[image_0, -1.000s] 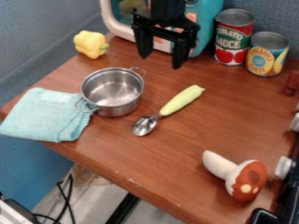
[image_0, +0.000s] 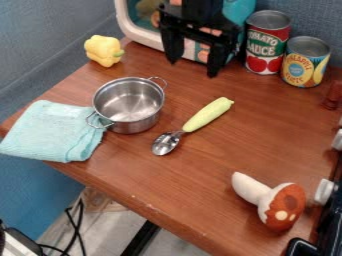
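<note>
The black gripper (image_0: 195, 48) hangs at the top centre in front of a teal and white toy appliance (image_0: 142, 12), its two fingers spread apart with nothing clearly between them. Below it on the wooden table lie a steel pot (image_0: 128, 105) and a spoon with a pale yellow handle (image_0: 206, 115). A folded light blue cloth (image_0: 51, 134) lies at the left edge.
A tomato sauce can (image_0: 266, 44) and a smaller can (image_0: 305, 64) stand back right. A yellow toy (image_0: 103, 50) sits back left, a mushroom toy (image_0: 278, 204) front right. The middle right of the table is clear.
The gripper has moved slightly to the right and up or back over the last second. The objects on the table have not visibly moved.
</note>
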